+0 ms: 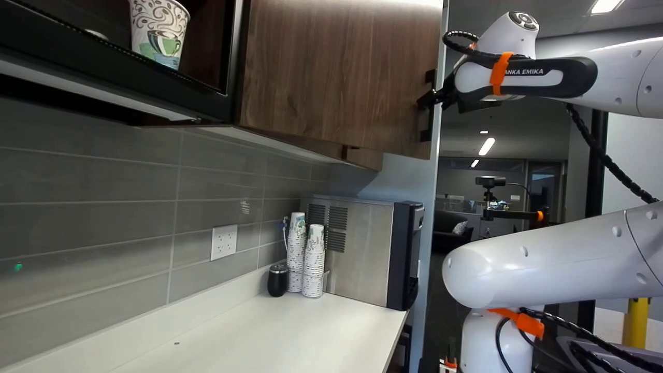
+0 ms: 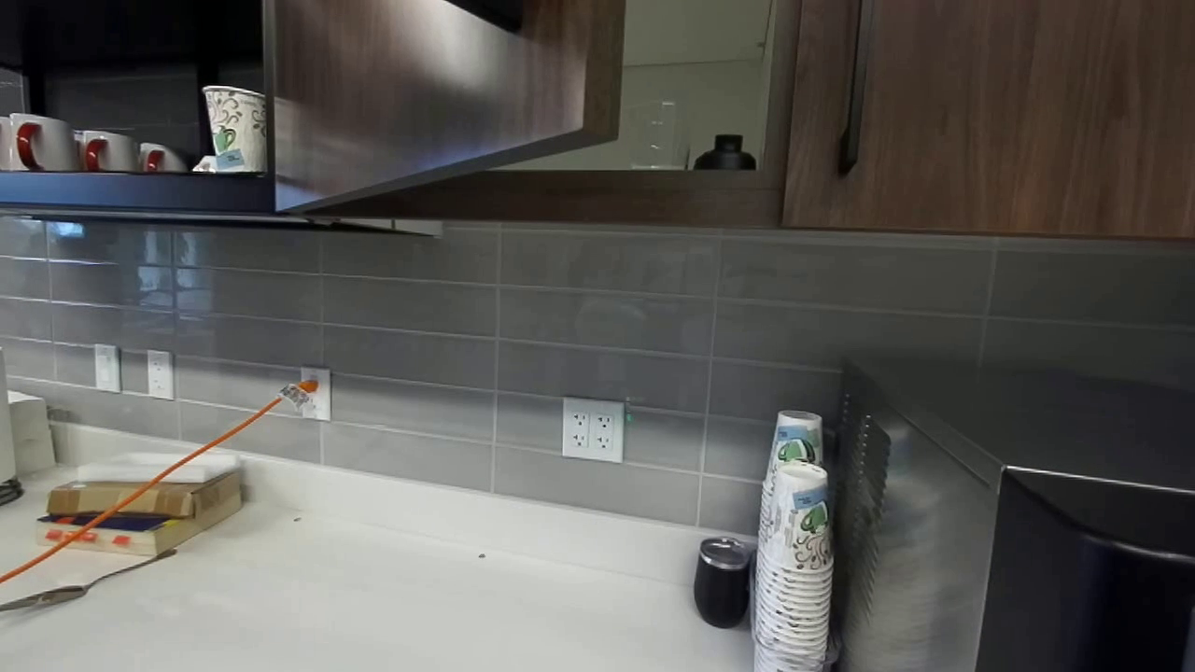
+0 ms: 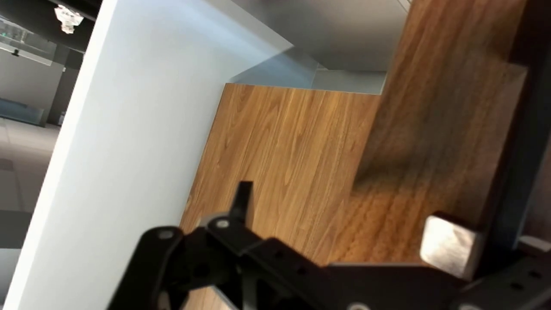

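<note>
A brown wood cabinet door (image 1: 335, 74) stands swung out from its cabinet, and exterior view 2 shows the same door (image 2: 437, 101) ajar with part of the shelf inside visible. On its outer face is a black bar handle (image 1: 426, 127). My gripper (image 1: 433, 99) is at this handle. In the wrist view the gripper looks open, its two fingertips wide apart. The right one, with a silvery pad (image 3: 448, 245), sits against or just beside the handle (image 3: 516, 150); exact contact is unclear. Exterior view 2 does not show the gripper.
A black bottle (image 2: 725, 155) stands inside the cabinet. An open shelf holds a paper cup (image 1: 159, 32) and mugs (image 2: 45, 144). Below are stacked cups (image 1: 314, 261), a black tumbler (image 1: 277, 280) and a steel machine (image 1: 360, 248). A pale panel (image 3: 129, 119) lies left in the wrist view.
</note>
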